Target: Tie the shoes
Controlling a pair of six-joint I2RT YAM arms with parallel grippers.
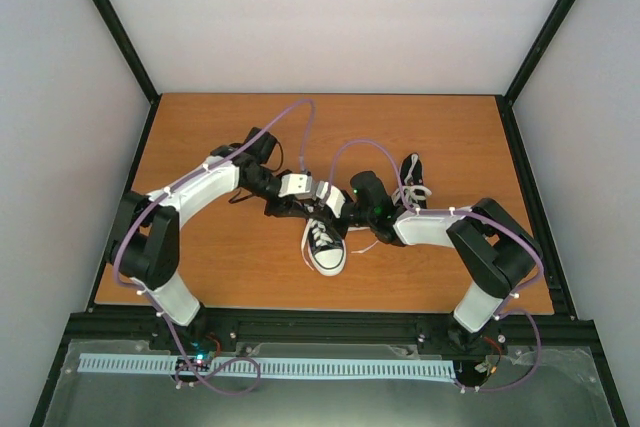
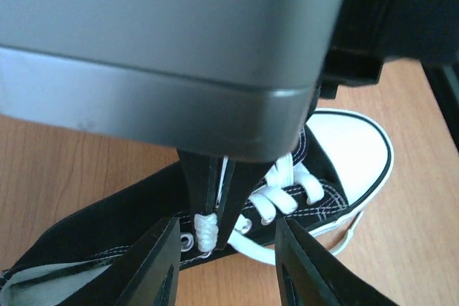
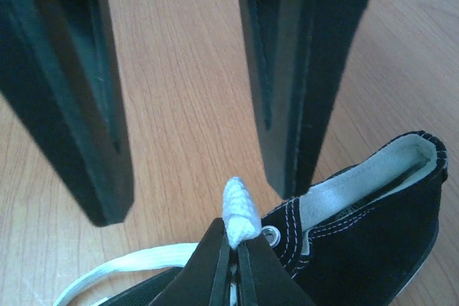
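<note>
A black-and-white shoe [image 1: 327, 249] stands with its toe toward the front of the table, its opening hidden under both grippers. Pinched in the tips of my right gripper is a white lace [image 3: 240, 213], its end bulging out past the fingers; that gripper is shut. My left gripper is open. In the left wrist view its two fingers lie either side of the right fingertips and the lace [image 2: 206, 231]. From the right wrist, the left fingers [image 3: 294, 69] appear apart above the lace end, not visibly touching it.
Another black shoe [image 1: 411, 169] with loose white laces lies behind the right arm. A loose lace strand [image 2: 251, 249] runs beside the near shoe. Wide bare wood is free at the table's [image 1: 230, 267] front left and back.
</note>
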